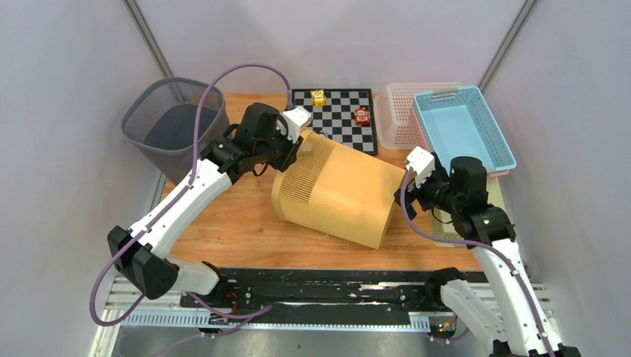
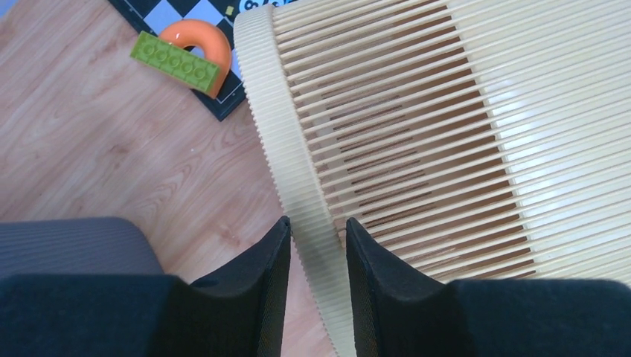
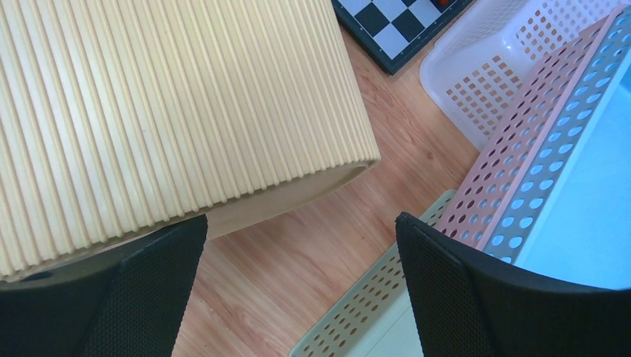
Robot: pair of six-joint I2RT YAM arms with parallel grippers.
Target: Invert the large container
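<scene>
The large yellow ribbed container (image 1: 342, 197) lies tipped on its side in the middle of the wooden table. My left gripper is shut on the band at its left end, seen from above in the left wrist view. At the container's right end, my right gripper stands open, with one finger close to the ribbed edge (image 3: 186, 134) and bare table between the fingers.
A grey bin (image 1: 167, 149) stands at the left. A chessboard (image 1: 342, 104) with small toys is behind the container. Stacked baskets (image 1: 461, 130) and a pale green tray (image 1: 495, 204) fill the right side. The front-left table is clear.
</scene>
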